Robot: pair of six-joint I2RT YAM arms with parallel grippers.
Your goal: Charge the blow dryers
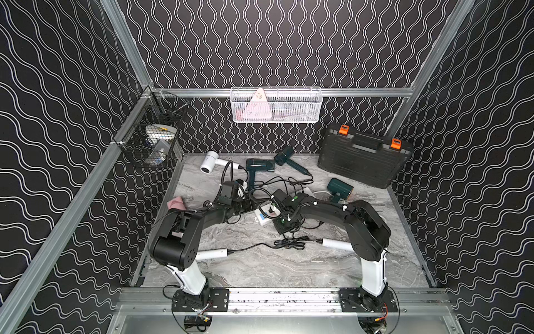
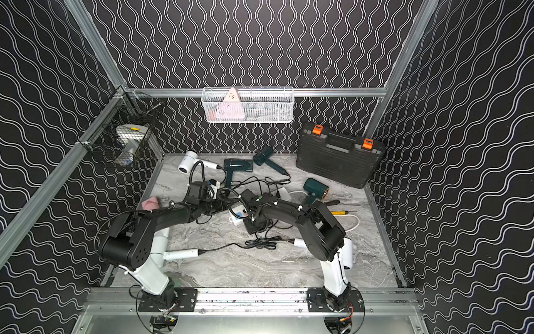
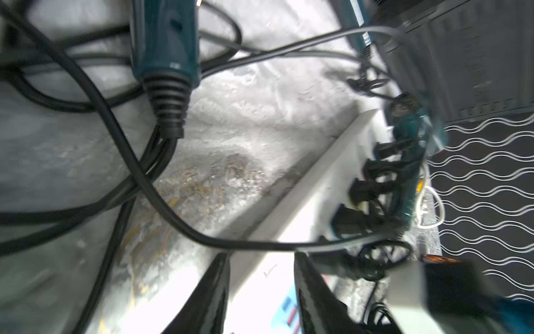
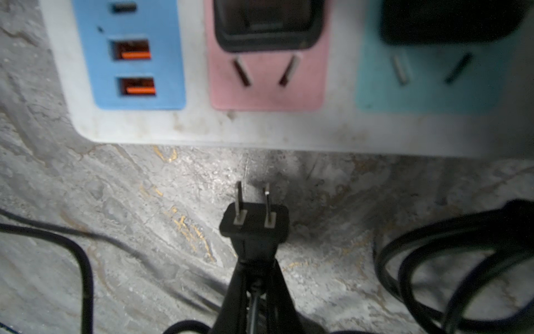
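Note:
My right gripper is shut on a black two-pin plug [image 4: 254,222], prongs pointing at the white power strip [image 4: 278,129], just beside its pink socket. Other black plugs sit in the strip. My left gripper hovers at the strip's long side, fingers apart with nothing clearly between them, a black cable crossing just above. Green blow dryers [image 1: 260,165] [image 1: 340,189] and a white one [image 1: 211,162] lie on the marble table toward the back; white handles [image 1: 335,243] lie near the front.
A black case [image 1: 361,158] stands at the back right. A wire basket [image 1: 150,133] hangs left and a white mesh basket [image 1: 294,105] hangs on the back wall. Loose cables crowd the table's middle; the front strip is mostly clear.

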